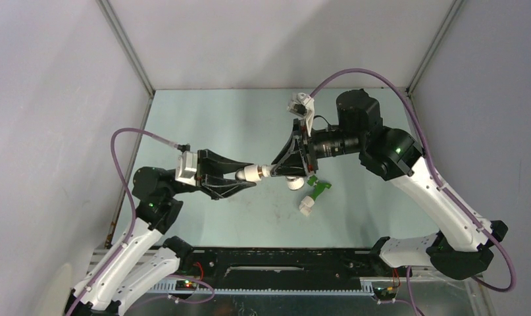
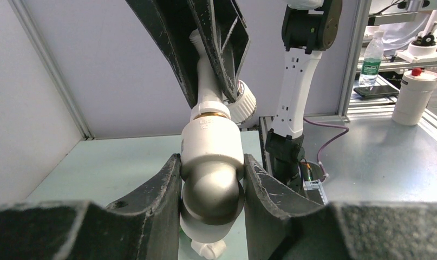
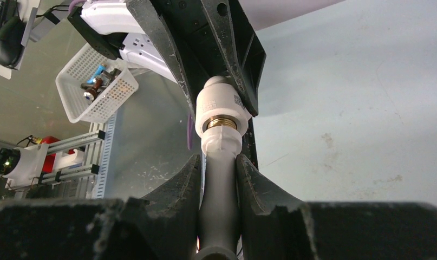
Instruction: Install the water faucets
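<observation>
My left gripper (image 1: 251,173) is shut on the white rounded body of a plumbing piece (image 2: 212,141), clearly seen between its pads in the left wrist view. A brass ring shows where this body meets a slimmer white pipe (image 3: 221,149). Around that pipe stand the fingers of my right gripper (image 1: 277,166), one on each side; whether they press on it is unclear. The two parts are in line, joined at the brass thread. A white ribbed knob (image 2: 242,103) juts out beside the right fingers, and its end (image 1: 295,183) shows below them from above.
On the pale table (image 1: 210,224) a green-handled white fitting (image 1: 318,190) lies just below the right gripper. Bare table surrounds it. Outside the cell stands a white basket (image 3: 91,81) with metal parts inside.
</observation>
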